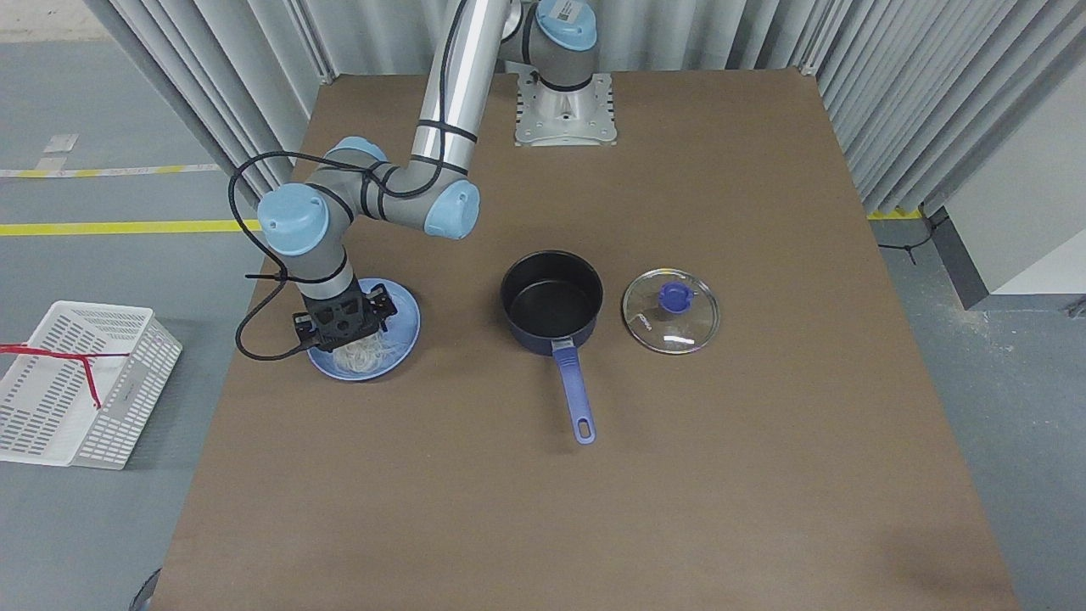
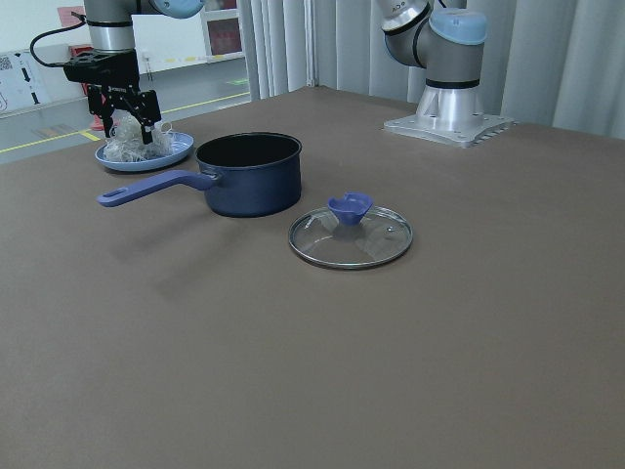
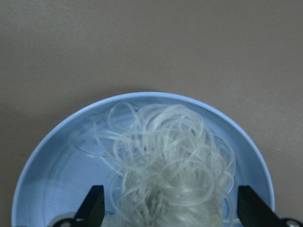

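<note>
My gripper (image 2: 125, 125) is down over a blue plate (image 1: 401, 331) holding a tangle of translucent white noodle-like strands (image 3: 170, 170). In the wrist view its two black fingertips (image 3: 94, 203) stand apart on either side of the strands, so it is open. In the front view the gripper body hides much of the plate. To the plate's right sits a dark blue saucepan (image 1: 534, 311) with a blue handle. A glass lid (image 1: 662, 316) with a blue knob lies right of the pan.
The brown table (image 1: 713, 479) is clear in front and on the right. A white plastic basket (image 1: 122, 417) stands on the floor beyond the left edge. The robot's base (image 1: 565, 127) is at the back.
</note>
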